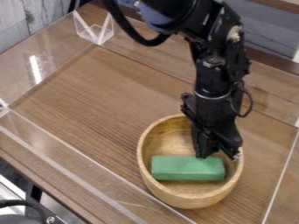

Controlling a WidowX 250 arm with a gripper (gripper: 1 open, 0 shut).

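Observation:
A round light wooden bowl (159, 193) stands at the lower centre of the camera view, with a green rectangular block (186, 170) lying inside toward its front. My black gripper (205, 147) reaches down into the back right of the bowl, just behind the block. It looks shut, with nothing visible between its fingers; whether it touches the block cannot be told.
Bare wooden table (87, 96) fills the left and middle. A clear plastic object (96, 24) sits at the back left. A dark cable or ring shows at the bottom left corner.

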